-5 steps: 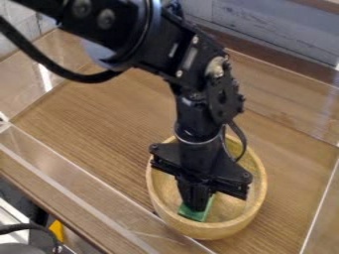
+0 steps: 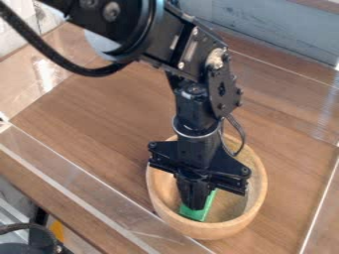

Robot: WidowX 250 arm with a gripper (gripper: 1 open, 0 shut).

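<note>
My black gripper (image 2: 196,185) reaches down into a round wooden bowl (image 2: 249,210) at the lower middle of the camera view. A green block (image 2: 197,208) lies in the bowl directly under the fingertips, partly hidden by them. The gripper looks narrow at its tips, but whether it is shut or holds any of the block is hard to see.
The bowl stands on a wooden tabletop (image 2: 93,119) with clear room to the left and behind. A pale wall runs along the back. Cables and a small yellow item sit beyond the table's front edge at the lower left.
The arm has shifted very slightly up since a second ago, with the gripper still inside the bowl. The green block stays in the bowl.
</note>
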